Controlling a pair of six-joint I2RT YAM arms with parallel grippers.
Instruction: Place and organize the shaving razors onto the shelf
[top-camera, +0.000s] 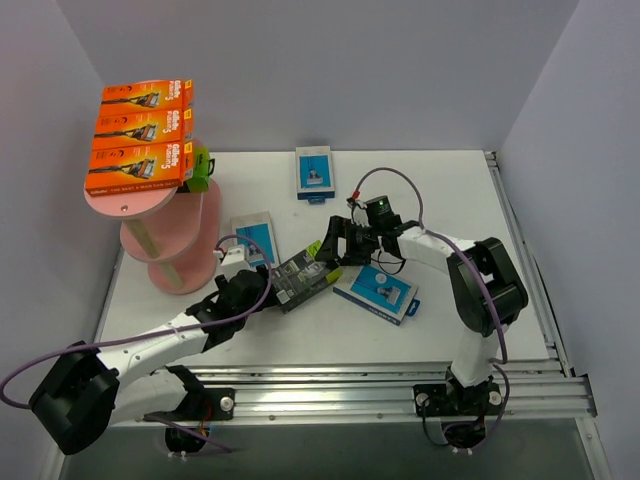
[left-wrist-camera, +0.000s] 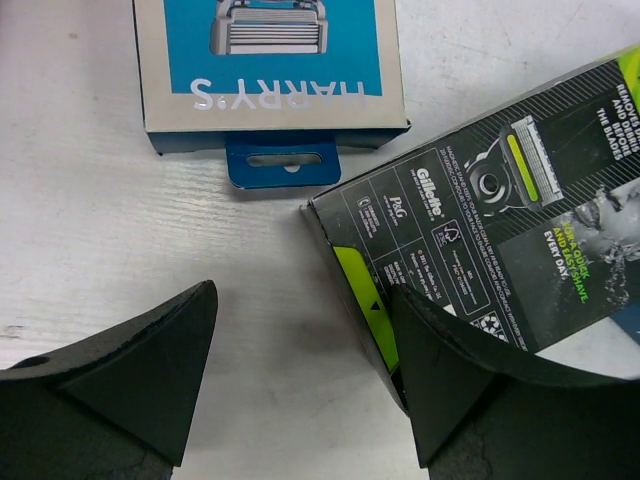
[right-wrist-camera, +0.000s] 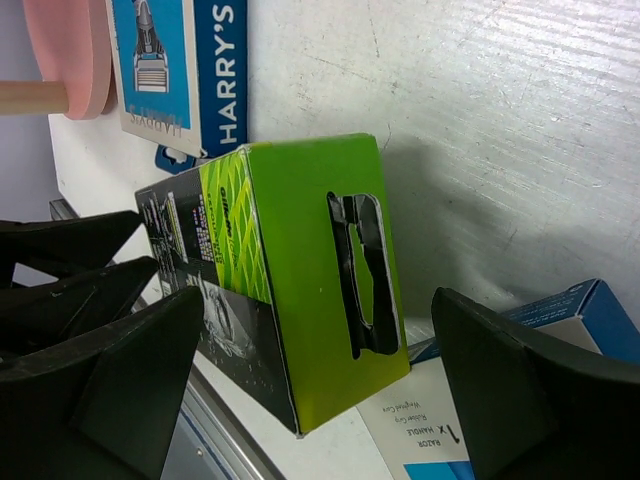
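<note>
A black Gillette box with green ends (top-camera: 303, 278) lies aslant on the table between my two grippers. My left gripper is part open beside the box's near-left end; one finger (left-wrist-camera: 470, 385) overlaps the box's edge in the left wrist view, and contact is unclear. Around the green end (right-wrist-camera: 325, 280) in the right wrist view, my right gripper stands open, its right finger clear of the box. The left gripper's fingers (right-wrist-camera: 70, 290) show at the box's far end. The pink shelf (top-camera: 213, 235) holds orange Gillette boxes (top-camera: 138, 131) on top.
Blue-and-white Harry's boxes lie around: one (top-camera: 380, 292) right of the black box, one (top-camera: 255, 238) behind it, another (top-camera: 315, 172) farther back. A green box (top-camera: 200, 170) sits on the shelf. Bare table (top-camera: 455, 185) shows at the back right.
</note>
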